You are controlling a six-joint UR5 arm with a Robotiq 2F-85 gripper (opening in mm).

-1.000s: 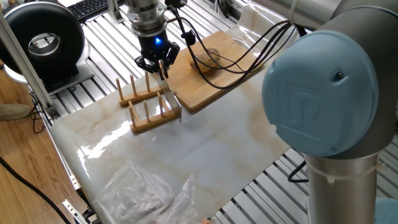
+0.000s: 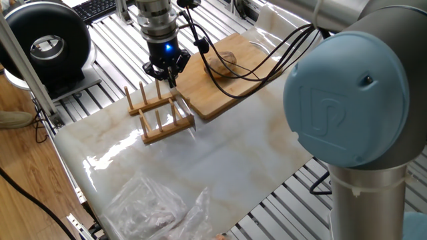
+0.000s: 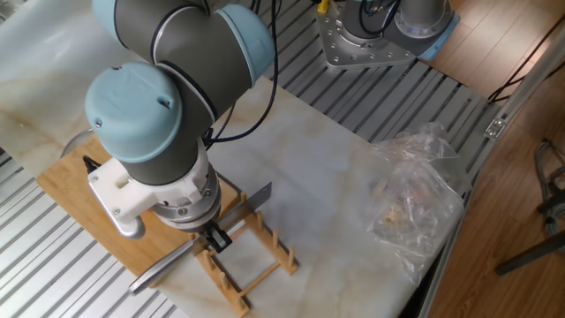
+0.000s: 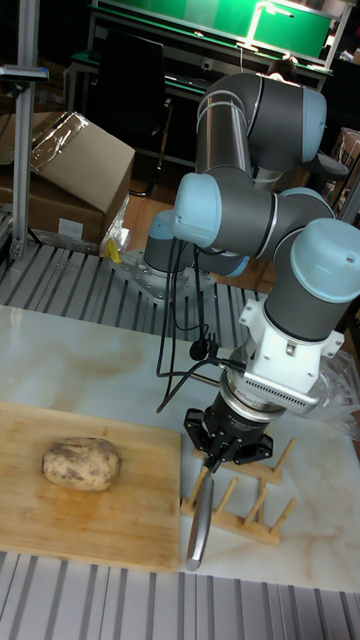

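Observation:
A knife with a metallic handle [image 4: 200, 523] and a broad blade [image 3: 258, 198] lies lengthwise between the cutting board and the wooden rack. My gripper [image 3: 217, 237] points down over its middle, with the fingers close together on the knife where handle and blade meet. In the third exterior view the gripper [image 4: 212, 466] sits at the handle's upper end. The wooden rack [image 2: 167, 131], with upright pegs in two rows, stands on the marbled mat. The blade runs along the rack's end beside the board; whether it touches the pegs is hard to tell.
A potato [image 4: 81, 464] rests on the wooden cutting board [image 4: 96, 533]. Crumpled clear plastic bags [image 3: 417, 208] occupy one end of the mat [image 2: 230, 160]. Black cables [image 2: 293, 50] hang from the arm over the board. Between rack and bags the mat is bare.
In the first exterior view, my gripper has shifted slightly left and its fingers look closer together. The rack, board and potato have stayed in place.

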